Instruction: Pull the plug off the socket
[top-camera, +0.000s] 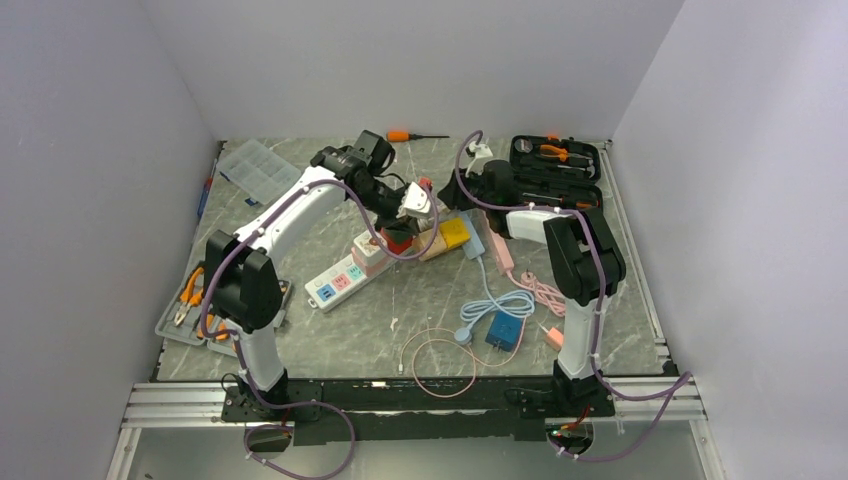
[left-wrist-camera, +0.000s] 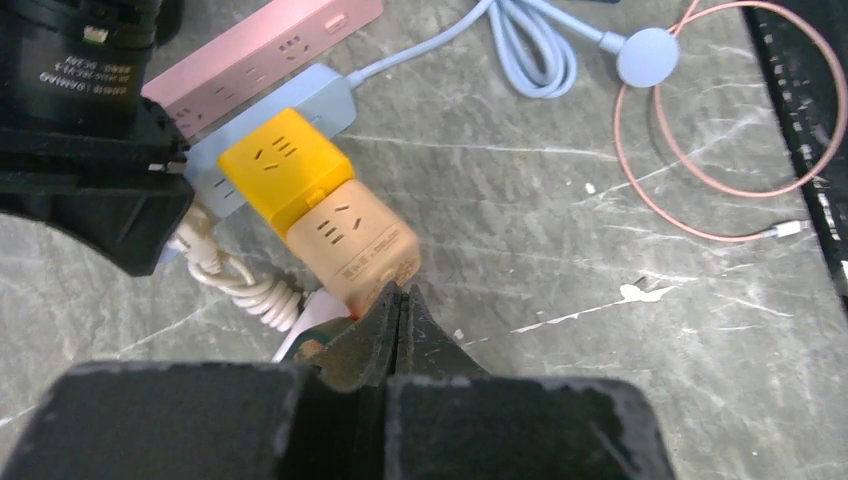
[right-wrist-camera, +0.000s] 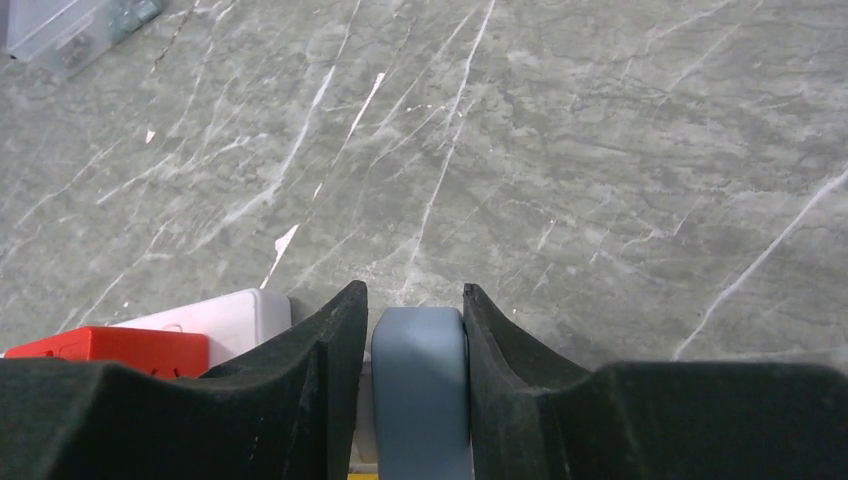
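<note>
A white power strip (top-camera: 334, 286) lies diagonally, bearing plugs, one red (right-wrist-camera: 150, 348). My left gripper is shut over the strip's upper end; what lies between its fingers is hidden. Just above it in the left wrist view are a peach plug (left-wrist-camera: 350, 238) and a yellow plug (left-wrist-camera: 280, 160), joined. My right gripper is shut on the end of the blue power strip, near the white strip's upper end.
Pink (left-wrist-camera: 262, 55) and blue (left-wrist-camera: 330, 95) strips, coiled cables and a blue adapter (top-camera: 504, 331) lie right. A black tool case (top-camera: 553, 172) and a clear box (top-camera: 258, 172) sit behind. The front middle is fairly clear.
</note>
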